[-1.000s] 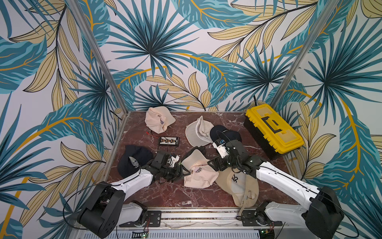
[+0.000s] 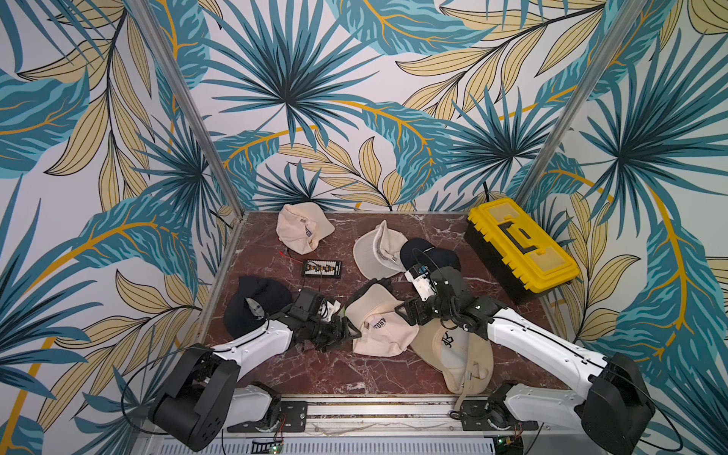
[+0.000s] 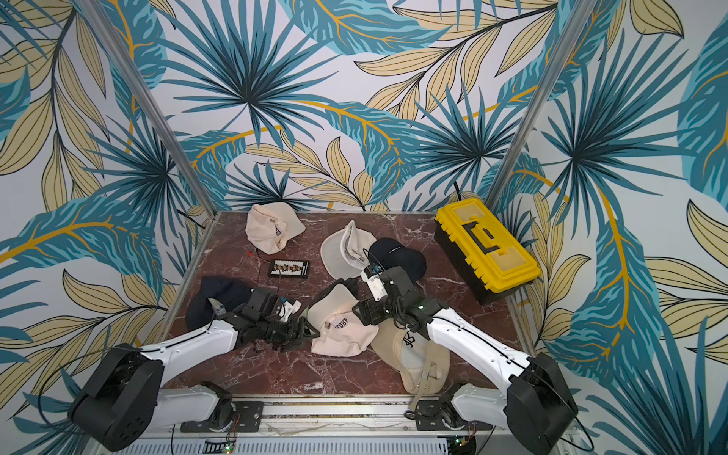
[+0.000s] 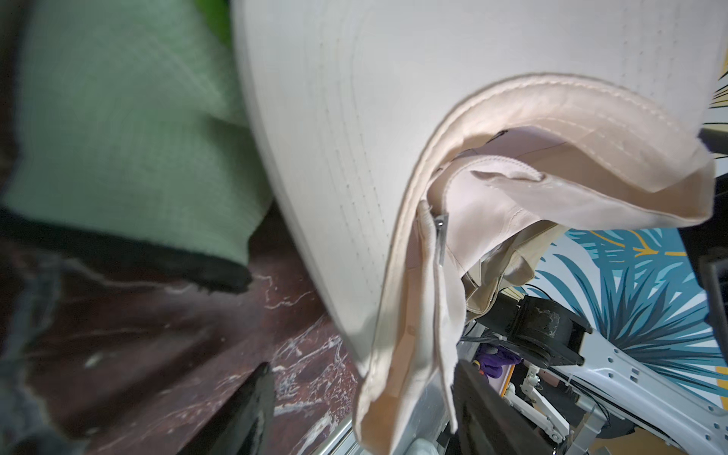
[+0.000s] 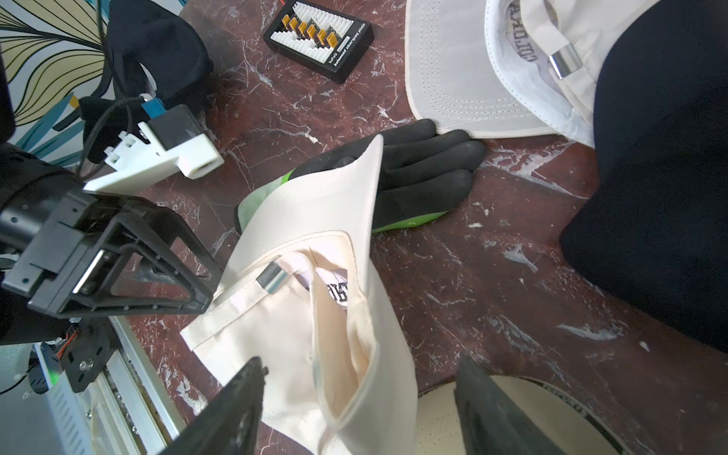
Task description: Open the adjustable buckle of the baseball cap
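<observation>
A pale pink baseball cap (image 2: pixel 388 333) lies at the front middle of the table. Its metal buckle (image 5: pixel 271 277) shows on the strap near the brim in the right wrist view, and edge-on as a small metal clip (image 4: pixel 441 227) in the left wrist view. At the cap's left side my left gripper stands open, with the fabric edge reaching between its fingers. Opposite, by the cap's right side, my right gripper is open too; the cap's folded band appears between its fingers, but whether they touch it I cannot tell.
A black and green glove (image 5: pixel 424 170) lies partly under the brim. A beige cap (image 2: pixel 455 360) adjoins the pink one on the right. Behind are a light cap (image 2: pixel 377 254), a navy cap (image 3: pixel 398 258) and a black board (image 2: pixel 321 268). A yellow toolbox (image 2: pixel 523 242) stands back right.
My left arm has drawn back slightly to the left. The cap has shifted and turned slightly. The right arm looks almost still.
</observation>
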